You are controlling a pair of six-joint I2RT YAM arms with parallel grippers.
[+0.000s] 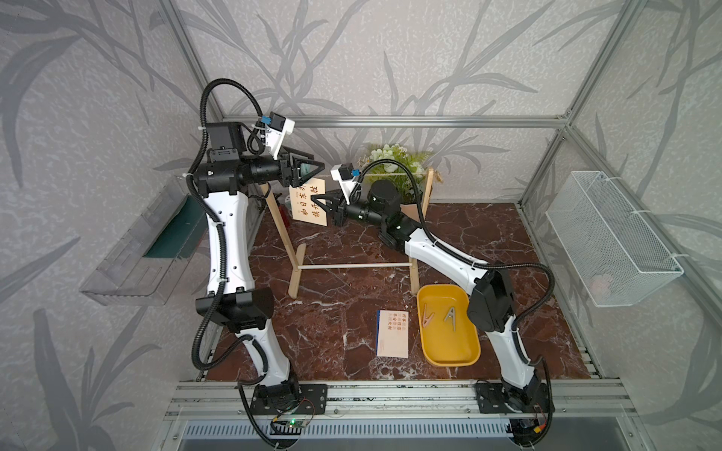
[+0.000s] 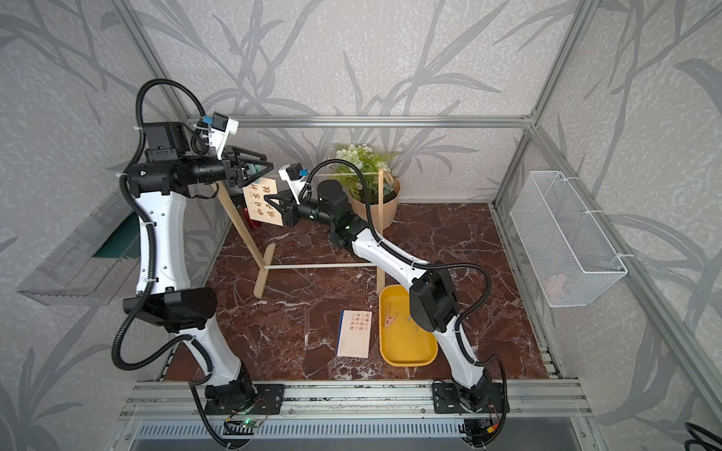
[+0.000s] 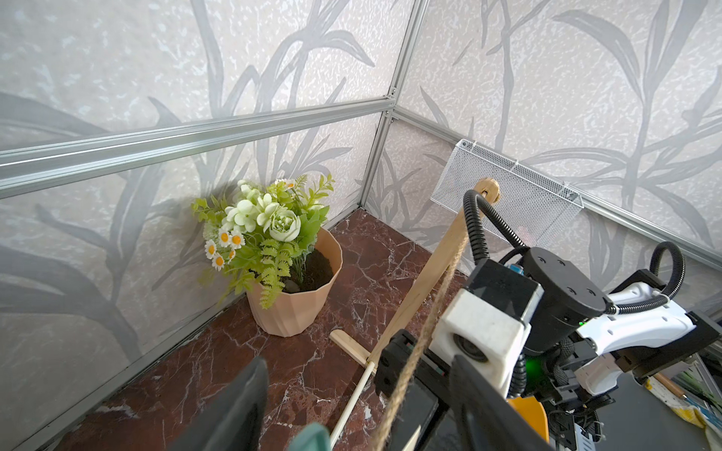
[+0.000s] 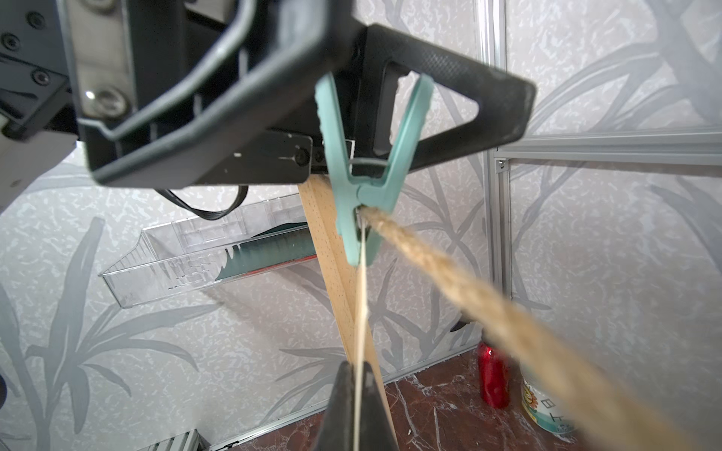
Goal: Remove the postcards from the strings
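A cream postcard (image 1: 308,201) with dark Chinese characters hangs from the twine (image 3: 413,353) by a teal clothespin (image 4: 368,180). Seen edge-on in the right wrist view, the postcard (image 4: 361,323) runs down between the fingertips of my right gripper, which is shut on it. The clothespin's jaws grip both the twine and the card's top edge. My left gripper (image 1: 314,167) is open around the clothespin's upper legs, its fingers (image 4: 458,105) apart on either side. Another postcard (image 1: 393,333) lies flat on the table near the front.
The wooden frame (image 1: 281,227) carrying the twine stands behind the arms. A yellow tray (image 1: 449,357) with clothespins sits front right. A flowerpot (image 3: 293,308) stands behind. A red can (image 4: 493,376) is at the back left.
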